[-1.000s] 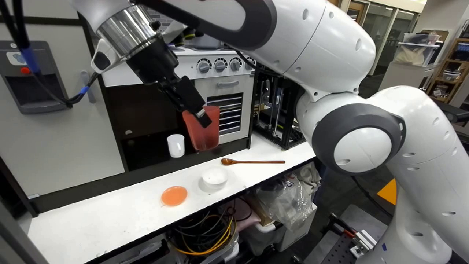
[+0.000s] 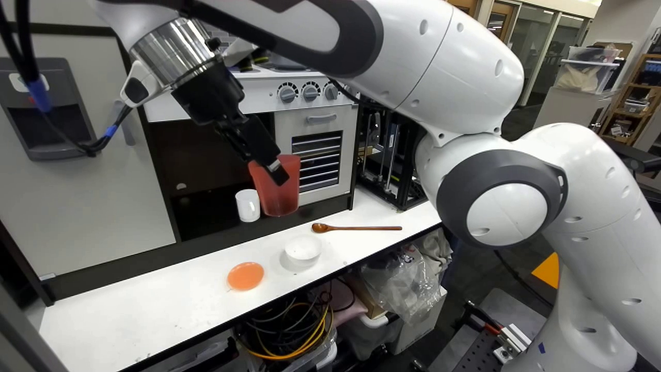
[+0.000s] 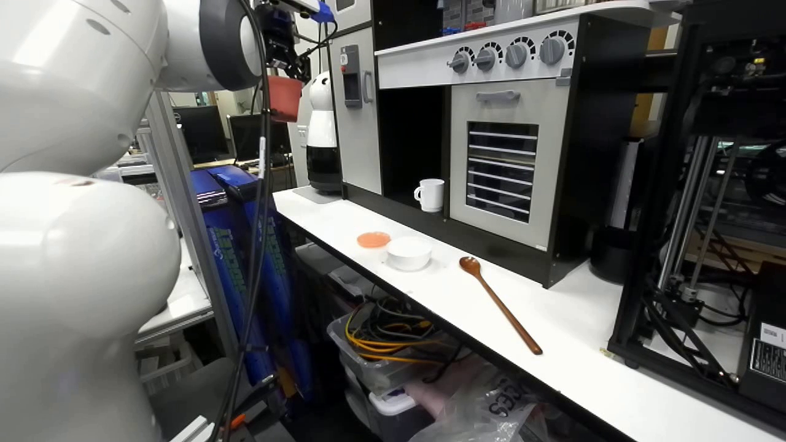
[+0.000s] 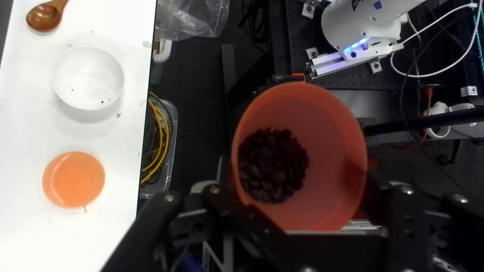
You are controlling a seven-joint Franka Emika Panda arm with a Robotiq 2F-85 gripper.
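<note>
A red translucent cup (image 2: 279,193) hangs in the air with my gripper (image 2: 280,172) shut on it. Looking into the cup (image 4: 324,149) in the wrist view, dark beans (image 4: 272,165) lie gathered toward one side of its bottom. On the white counter stands a white bowl (image 4: 88,78), which holds only a few dark specks. Beside the bowl lies a flat orange disc (image 4: 73,179), like a lid or small plate. In exterior view 2 the cup (image 3: 284,99) shows high above the counter's far end, the gripper partly hidden by cables.
A wooden spoon (image 3: 501,306) lies on the counter (image 3: 582,331). A white mug (image 3: 431,195) stands in the dark opening beside the toy oven (image 3: 501,162). Bins with cables (image 3: 390,339) sit below the front edge. The counter's left part in exterior view 1 is clear.
In exterior view 1 my gripper and the red cup have shifted slightly left and down. The bowl, disc, spoon and mug have not moved.
</note>
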